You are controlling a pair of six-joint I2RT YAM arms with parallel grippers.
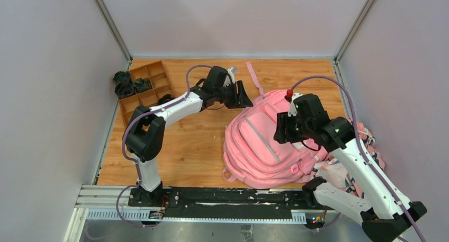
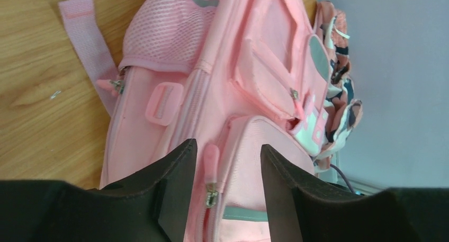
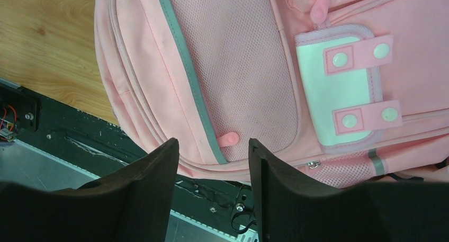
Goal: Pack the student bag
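Note:
A pink backpack point(image 1: 258, 146) lies flat on the table, its strap reaching toward the back. My left gripper point(image 1: 251, 104) hovers at the bag's upper left edge, fingers parted. In the left wrist view, a pink zipper pull point(image 2: 211, 165) with a metal slider appears between the fingers of that gripper, not gripped. Over the middle of the bag, my right gripper point(image 1: 279, 138) is open and empty. The right wrist view shows the mesh front pocket point(image 3: 243, 67), its pink pull tab point(image 3: 229, 139) and a mint flap point(image 3: 336, 88) with two snap straps.
A wooden compartment tray point(image 1: 157, 75) stands at the back left, with dark bundled items point(image 1: 124, 86) at its left side. Patterned cloth point(image 1: 344, 173) lies along the right wall. Bare table point(image 1: 185, 152) shows left of the bag.

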